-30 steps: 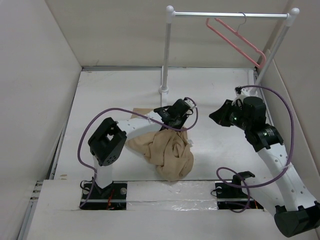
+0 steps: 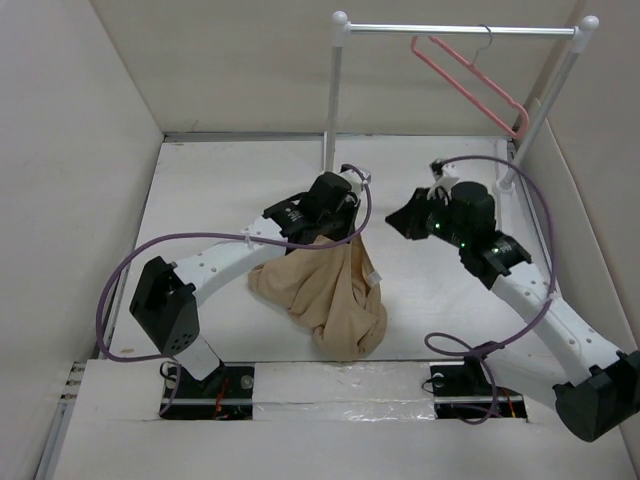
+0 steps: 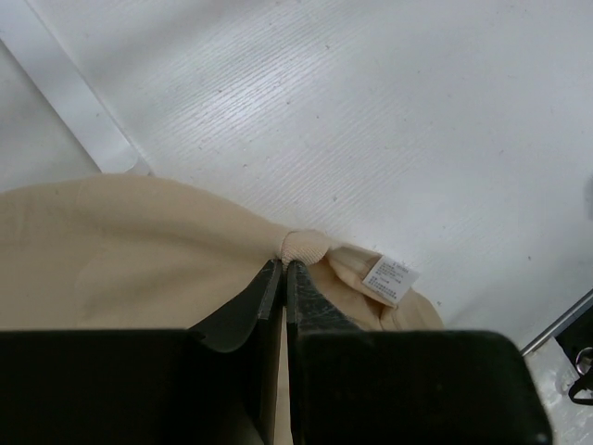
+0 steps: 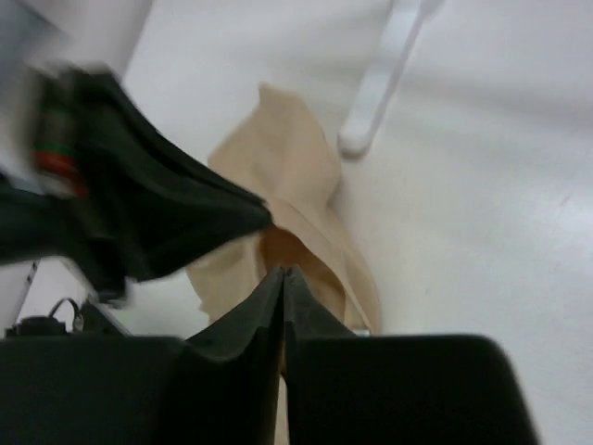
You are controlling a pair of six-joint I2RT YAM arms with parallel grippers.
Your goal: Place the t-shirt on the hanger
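Observation:
The tan t-shirt lies bunched on the white floor at the centre, a white label showing at its right. My left gripper is shut on a ribbed edge of the t-shirt, lifting it slightly. My right gripper hovers in the air to the right of the t-shirt, shut with nothing visible between its fingers; in the right wrist view the left arm appears blurred at the left. The pink hanger hangs from the rail at the top right.
The white rack's rail spans the back, with posts either side. The floor left of the t-shirt and between it and the right post is clear. Purple cables loop over both arms.
My left gripper has risen and shifted back-left, pulling the t-shirt's edge with it. My right gripper has moved leftward toward the centre. The hanger sways slightly.

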